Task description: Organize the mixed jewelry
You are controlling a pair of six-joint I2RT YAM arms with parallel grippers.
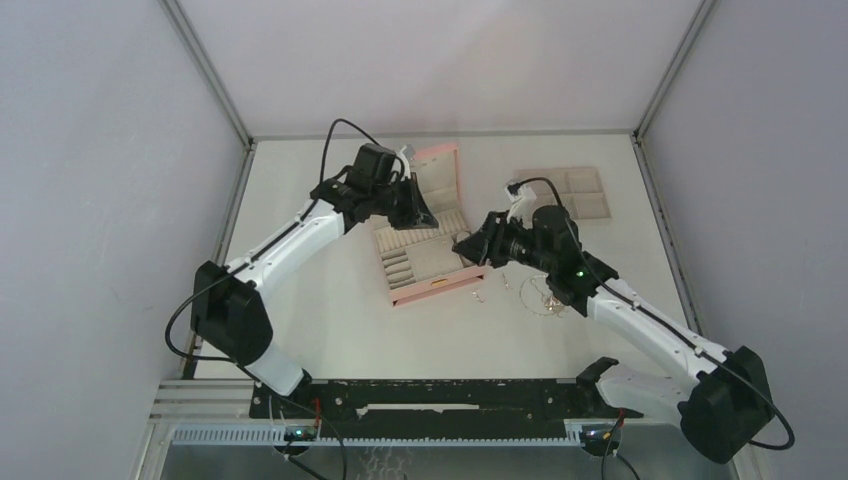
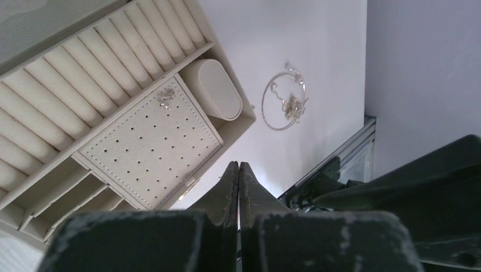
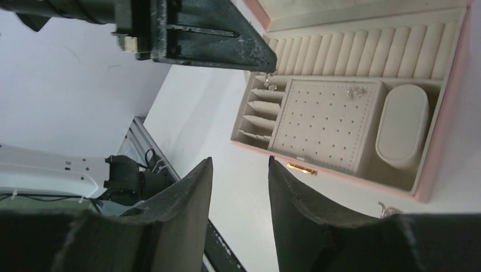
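The pink-edged jewelry box (image 1: 440,287) stands lidded open in the middle of the table. Over its ring rolls my left gripper (image 1: 428,222) is shut; in the right wrist view a small shiny piece of jewelry (image 3: 269,85) shows right at its tip. My right gripper is open and empty, close to the box's right front corner. Sparkling earrings (image 2: 165,97) sit on the perforated earring panel (image 2: 150,150). On the table right of the box lies a ring-shaped bangle (image 2: 266,96) with a tangled chain (image 2: 293,107).
A beige divided tray (image 1: 580,180) stands at the back right, partly behind the right arm. A beige oval-topped case (image 2: 215,90) fills the box's right compartment. Another small trinket (image 3: 389,211) lies in front of the box. The table's front left is clear.
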